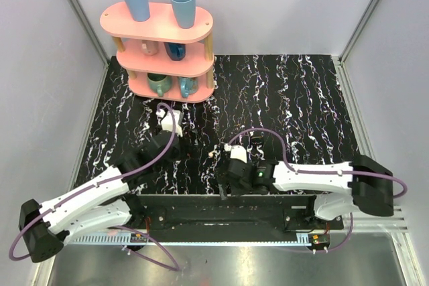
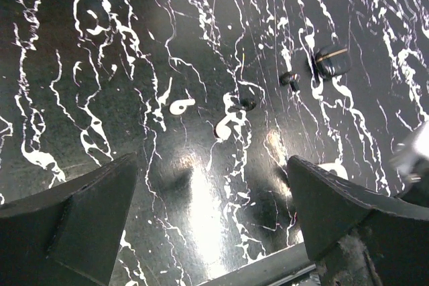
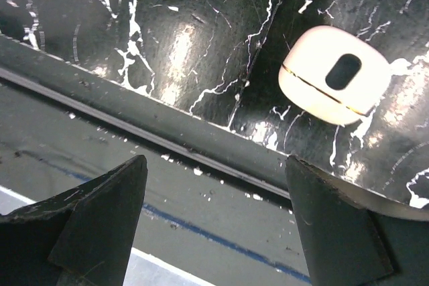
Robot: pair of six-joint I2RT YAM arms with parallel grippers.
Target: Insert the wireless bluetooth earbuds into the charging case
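Observation:
My left gripper hangs open above the black marble mat, nothing between its fingers. In the left wrist view one white earbud (image 2: 181, 106) and a second white earbud (image 2: 224, 128) lie apart on the mat, with small black pieces (image 2: 289, 78) and a black case (image 2: 333, 61) to their right. A white charging case (image 3: 335, 75) with a dark oval window and a thin seam lies near the front edge in the right wrist view. My right gripper stands open over that edge, below and left of the white case, nothing between its fingers.
A three-tier pink rack (image 1: 157, 18) with cups and mugs stands at the back left. The back right of the mat is clear. A dark ledge (image 3: 171, 142) runs along the front edge, under the right gripper.

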